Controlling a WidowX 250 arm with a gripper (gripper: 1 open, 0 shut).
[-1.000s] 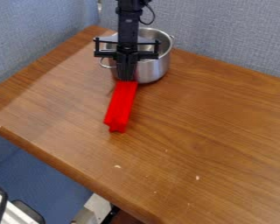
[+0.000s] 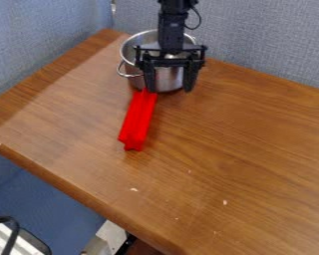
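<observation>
A long red block (image 2: pixel 139 121) lies on the wooden table, reaching from just in front of the pot toward the table's front left. At the back stands a steel pot (image 2: pixel 136 72) with a handle on its left. My black gripper (image 2: pixel 167 78) is open, low over the pot's front and right part, hiding much of it. Whether it touches the pot or the block's far end I cannot tell.
The wooden table (image 2: pixel 242 164) is clear to the right and at the front. Grey-blue padded walls (image 2: pixel 262 35) stand behind and to the left. A dark and white object (image 2: pixel 9 234) sits off the table at the lower left.
My gripper has moved right and somewhat down over the pot. The pot appears shifted slightly left. The red block looks the same.
</observation>
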